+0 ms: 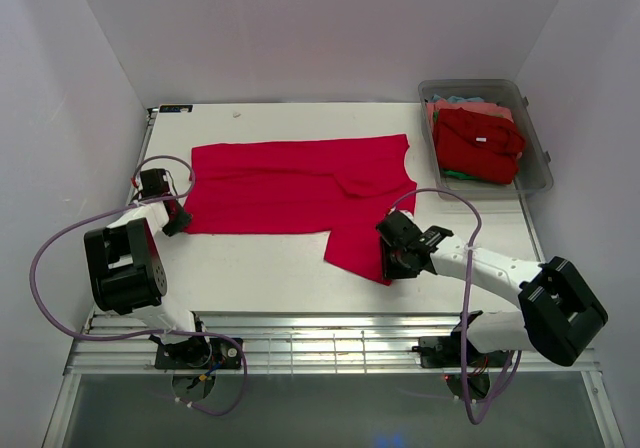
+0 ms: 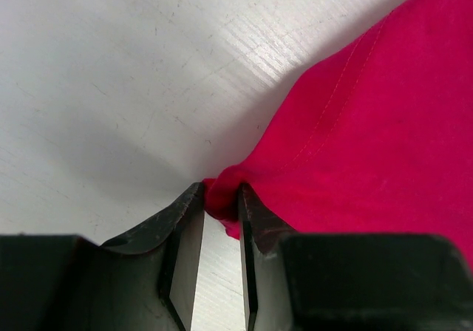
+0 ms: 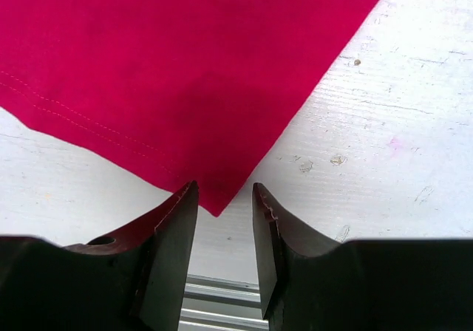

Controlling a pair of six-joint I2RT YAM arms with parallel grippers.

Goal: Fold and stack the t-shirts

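Note:
A red t-shirt point(image 1: 270, 188) lies folded lengthwise on the white table. My left gripper point(image 1: 176, 223) is at its left end; in the left wrist view its fingers point(image 2: 181, 227) close around a bunched red corner, with a narrow gap between the tips. My right gripper point(image 1: 394, 268) is open over the sleeve at the near right; in the right wrist view the sleeve's pointed corner point(image 3: 211, 198) lies between and just ahead of the fingertips.
A grey bin point(image 1: 535, 173) at the back right holds folded red, pink, green and blue shirts. The white table point(image 1: 260, 278) is bare in front of the shirt. A metal rail runs along the near edge.

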